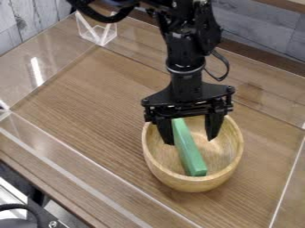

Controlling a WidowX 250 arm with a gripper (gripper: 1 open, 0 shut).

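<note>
A round wooden bowl (222,166) sits in the lower middle of the view, with a green elongated object (190,155) lying inside it, running from back to front. The black arm reaches down from the top, and its gripper (187,118) is over the back part of the bowl, fingers spread open to either side of the green object's far end. The far tip of the green object is partly hidden by the gripper.
A clear plastic item (99,27) stands at the back left of the wooden table (71,116). The table's left side is otherwise free. A dark cable shows at the bottom left corner.
</note>
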